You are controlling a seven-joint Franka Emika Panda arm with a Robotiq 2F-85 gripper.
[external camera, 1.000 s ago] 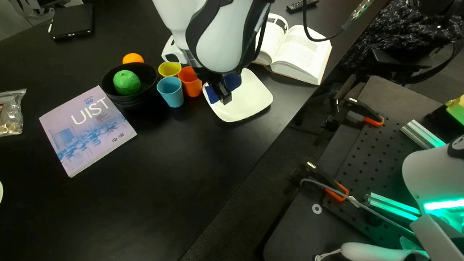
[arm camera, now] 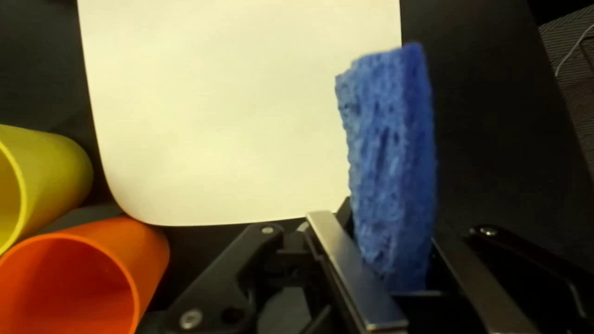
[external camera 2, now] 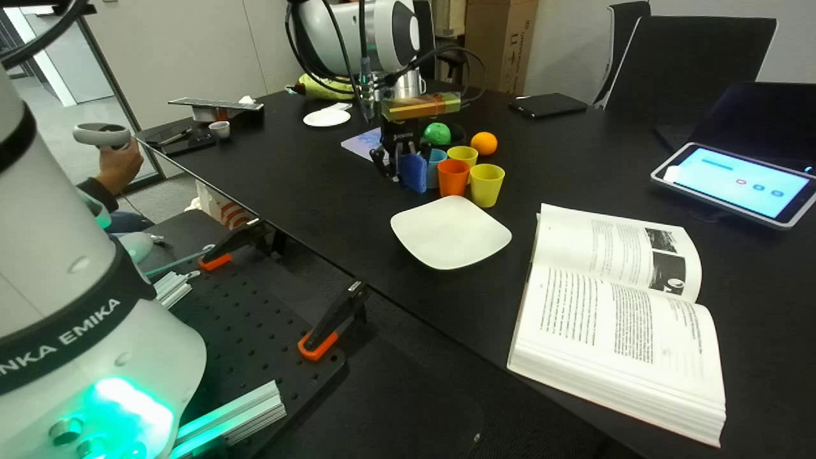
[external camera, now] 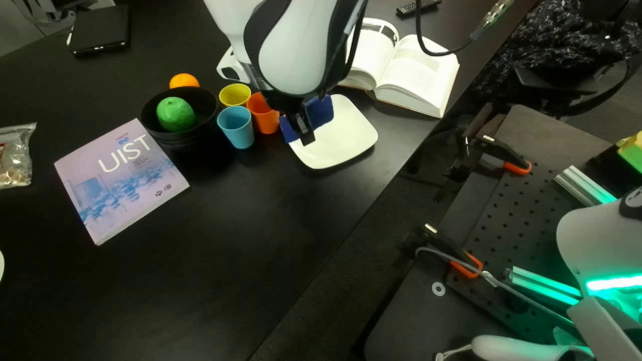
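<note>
Between the two fingers of my gripper is a blue sponge (arm camera: 390, 161), gripped on edge and reaching well past the fingertips. A white square plate (arm camera: 234, 111) lies beyond and below it in the wrist view. From the first exterior view, the sponge (external camera: 319, 111) shows on both sides of the dark gripper (external camera: 305, 123), over the plate's (external camera: 343, 141) cup-side edge. In the second exterior view the sponge (external camera 2: 413, 173) hangs upright near the cups, and the plate (external camera 2: 451, 233) appears bare. Whether sponge and plate touch, I cannot tell.
Close beside the gripper stand an orange cup (external camera 2: 453, 177), a blue cup (external camera: 235, 127) and yellow cups (external camera 2: 486, 185). A black bowl (external camera: 207, 111) holds a green fruit (external camera: 175, 114). An open book (external camera: 415, 75) lies past the plate. The table's front middle is clear.
My gripper and the sponge have shifted slightly left in the first exterior view, toward the cups and the plate's edge. The sponge is still held; plate and cups have not moved.
</note>
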